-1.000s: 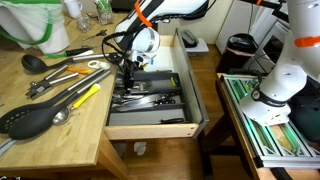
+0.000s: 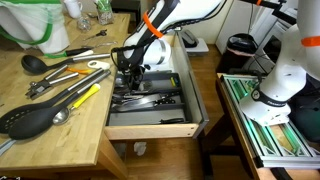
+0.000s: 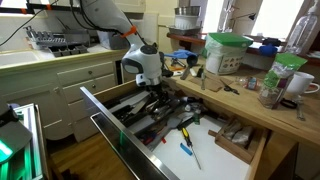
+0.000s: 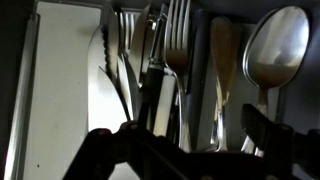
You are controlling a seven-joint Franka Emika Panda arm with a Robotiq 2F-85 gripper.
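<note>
Over the open drawer (image 2: 150, 131), my gripper points down at the cutlery, its dark fingers apart at the bottom of the wrist view. A fork (image 4: 177, 42) lies between and ahead of them. To its right are a utensil with a brown, wood-like part (image 4: 224, 52) and a large metal spoon (image 4: 278, 48). Left of the fork is a cluster of knives and other narrow utensils (image 4: 128, 60). Nothing shows held between the fingers, though their tips are dark and partly blurred. In exterior view 2 the white arm (image 3: 145, 66) reaches down into the drawer.
The wooden counter (image 2: 75, 145) beside the drawer carries black ladles, a slotted spoon (image 2: 35, 121) and a yellow-handled tool (image 2: 85, 96). A green-and-white container (image 3: 228, 53) stands on the counter. The drawer's side compartment (image 3: 208, 158) has a white floor with tools lying on it.
The utensils look unmoved.
</note>
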